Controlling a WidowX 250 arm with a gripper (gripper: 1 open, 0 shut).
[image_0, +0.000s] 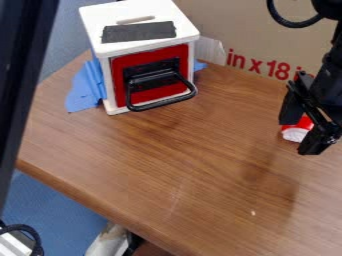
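The black gripper (305, 122) hangs at the right edge, over a red and white object (294, 132) on the wooden table, which it partly hides. Whether its fingers are open or shut, or touch that object, I cannot tell. A white toy oven (102, 28) with a red front and black handle stands at the back left, its door upright.
A blue cloth (82, 91) lies beside the oven. A cardboard panel (254, 30) stands behind the table (160, 180). The middle and front of the table are clear. A dark post runs down the left edge of the view.
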